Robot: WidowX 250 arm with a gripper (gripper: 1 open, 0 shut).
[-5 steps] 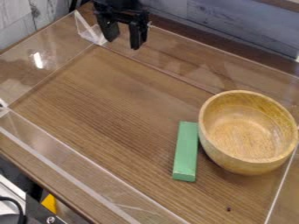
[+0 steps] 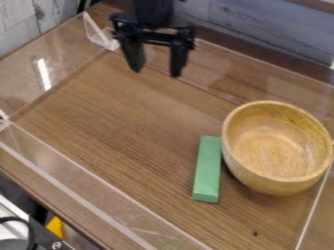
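The gripper [image 2: 152, 59] is at the upper middle of the camera view, dark and somewhat blurred, reaching down over the wooden surface with its two fingers spread apart. It is open, and nothing shows between the fingers. Below and to the right of it, a flat green bar [image 2: 208, 171] lies upright in the view, just left of a large tan wooden bowl [image 2: 274, 156]. The bowl looks empty.
The wooden floor of the workspace [image 2: 104, 137] is clear in the middle and left. Pale walls edge it at the top. A dark cable and a small yellow item [image 2: 55, 225] are at the bottom left.
The gripper has come forward and lower in the view, slightly to the right, and appears larger. The green bar and bowl have not moved.
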